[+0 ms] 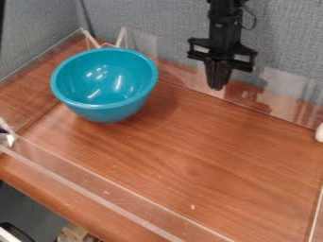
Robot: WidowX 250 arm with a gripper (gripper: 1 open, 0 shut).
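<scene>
My black gripper (217,76) hangs from the top at the back of the wooden table, right of the bowl and against the grey back wall from this view. Its fingers look shut, with nothing visible between them. A large teal bowl (104,83) sits at the back left of the table, empty as far as it shows.
A small white object (318,135) is at the right edge of the view. Clear plastic edging (127,210) runs along the table's sides. The middle and front of the table are clear.
</scene>
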